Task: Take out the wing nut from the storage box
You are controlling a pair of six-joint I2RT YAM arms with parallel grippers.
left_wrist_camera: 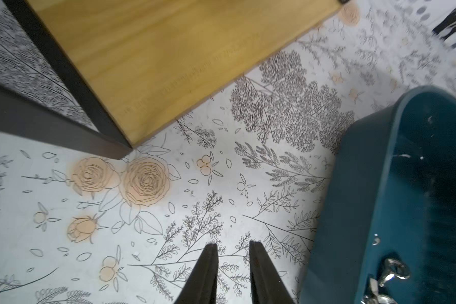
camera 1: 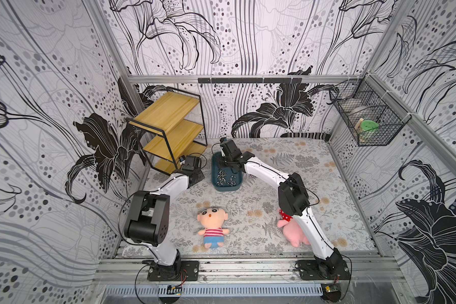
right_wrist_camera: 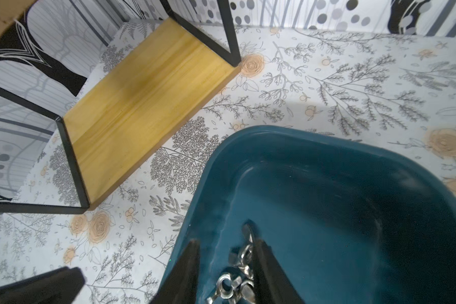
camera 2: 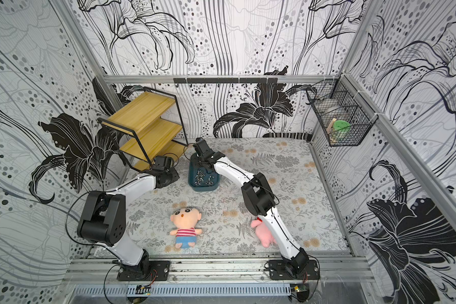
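Note:
The dark teal storage box [right_wrist_camera: 329, 212] holds a cluster of shiny metal nuts [right_wrist_camera: 240, 273]; the wing nut cannot be told apart for sure. My right gripper is over the box, its fingertips apart above the metal pieces in the right wrist view; whether anything sits between them is unclear. My left gripper is open over bare table just left of the box [left_wrist_camera: 349, 212], with nothing between its fingers.
A wooden shelf rack [camera 1: 172, 131] stands at the back left. A cartoon doll [camera 1: 212, 228] and a pink plush [camera 1: 293, 233] lie at the front. A wire basket [camera 1: 369, 116] hangs on the right. The back right table is clear.

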